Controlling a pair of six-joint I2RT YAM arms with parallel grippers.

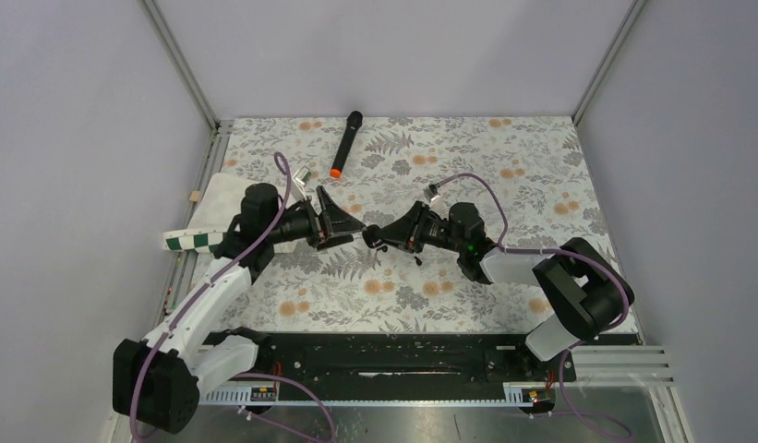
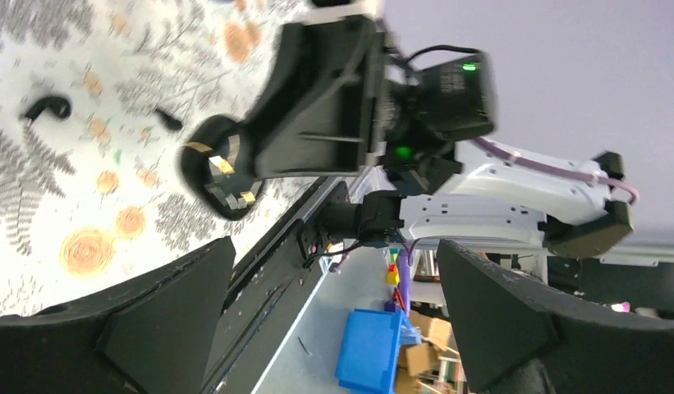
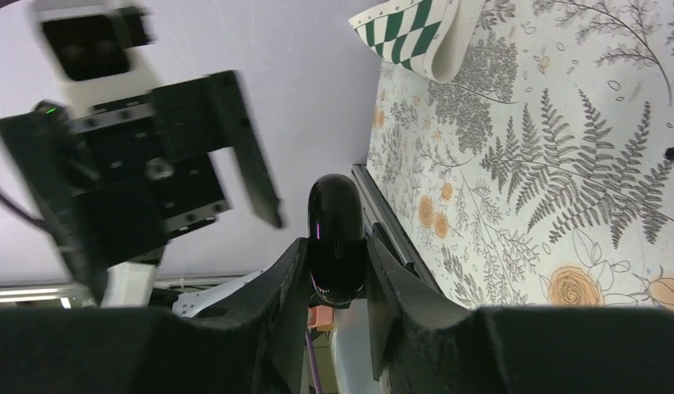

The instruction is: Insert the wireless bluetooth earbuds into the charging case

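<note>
The black charging case [image 1: 373, 237] is held up near the middle by my right gripper, which is shut on it; in the left wrist view the case [image 2: 208, 189] shows closed, with a gold seam and reflections on its shell. My left gripper is open, just left of the case, with nothing between its fingers. Two small black earbuds lie on the floral mat, one curved [image 2: 54, 107] and one straighter [image 2: 169, 120].
A black microphone [image 1: 346, 143] with an orange end lies at the back. A white sheet with a green checked strip [image 1: 194, 240] is at the left. The right and back of the mat are mostly clear.
</note>
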